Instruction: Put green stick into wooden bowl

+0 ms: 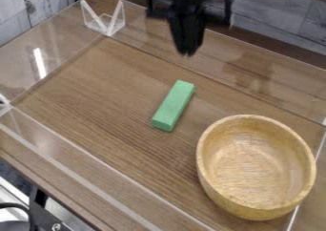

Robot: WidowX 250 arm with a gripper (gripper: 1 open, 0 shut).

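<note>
The green stick (173,106) lies flat on the wooden surface near the middle of the view, fully uncovered, tilted with its far end to the right. To its lower right sits the wooden bowl (213,157), round and pale yellow, with nothing in it. My gripper (185,34) is at the top of the view, beyond and above the stick and clear of it. It is dark and blurred, partly cut off by the top edge, and no object shows in it. How far apart its fingers stand is unclear.
A clear wire-like stand (103,20) is at the upper left, and a similar clear piece (4,103) is at the left edge. Dark cables (32,214) run in the lower left corner. The wood left of the stick is bare.
</note>
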